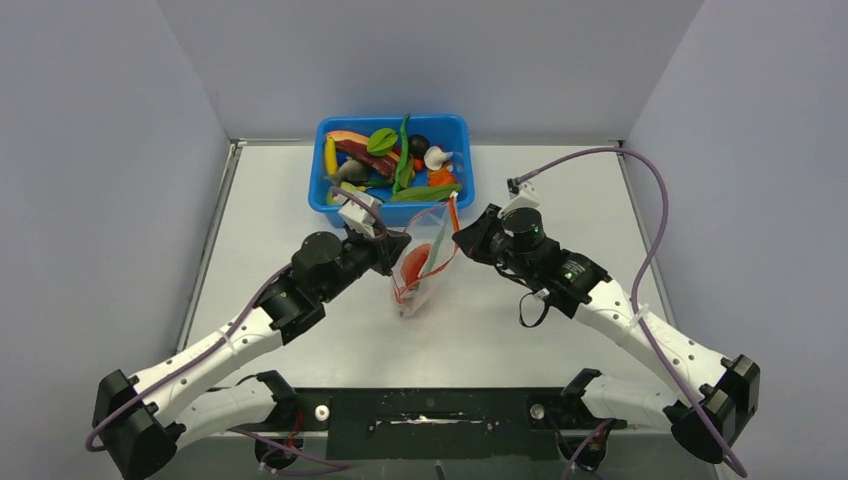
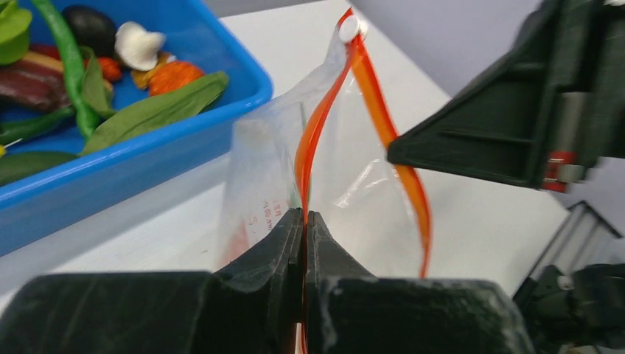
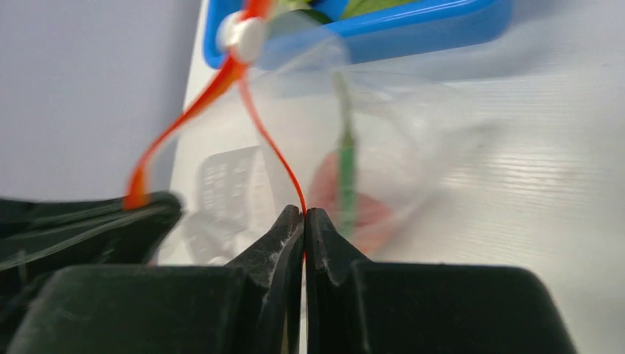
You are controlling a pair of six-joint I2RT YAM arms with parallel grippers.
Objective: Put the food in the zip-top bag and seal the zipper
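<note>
A clear zip top bag (image 1: 418,295) with an orange-red zipper rim hangs between my two grippers, its mouth spread open. Inside it show a reddish food piece (image 1: 416,262) and a green one (image 3: 346,181). My left gripper is shut on the bag's rim at its left side. Opposite, my right gripper is shut with the thin red rim between its fingertips. The white zipper slider (image 2: 352,28) stands at the far upper end of the rim, apart from both grippers.
A blue bin (image 1: 462,140) stands behind the bag, holding various toy foods, among them an orange pepper (image 2: 175,77) and a white garlic (image 2: 138,46). White table (image 1: 565,165) is bare to the left and right of the bag.
</note>
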